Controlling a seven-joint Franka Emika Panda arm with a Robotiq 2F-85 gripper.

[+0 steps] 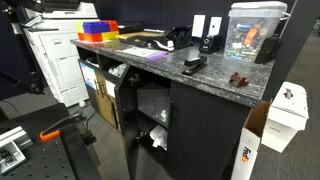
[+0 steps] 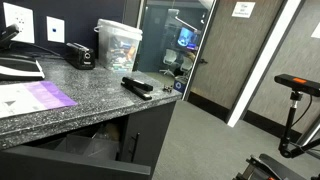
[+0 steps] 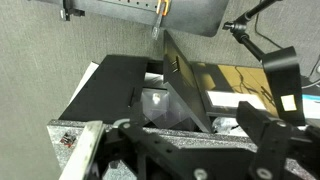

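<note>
My gripper shows at the bottom of the wrist view, its dark fingers (image 3: 100,148) spread wide apart with nothing held between them. It is over the speckled counter (image 1: 180,70), looking down past the front edge. Below the counter stands a black cabinet (image 1: 190,130). One cabinet door (image 3: 187,85) stands swung outward, and part of the shelved inside (image 3: 155,103) shows with pale, clear items in it. The other front panel stays closed. Neither exterior view clearly shows the gripper.
A black stapler (image 2: 137,88) and a clear bin (image 1: 249,35) of odds and ends stand on the counter. Small dark-red pieces (image 1: 238,79) lie near its end. Coloured blocks (image 1: 97,29) sit at the far end. On the floor is a white box (image 1: 287,110).
</note>
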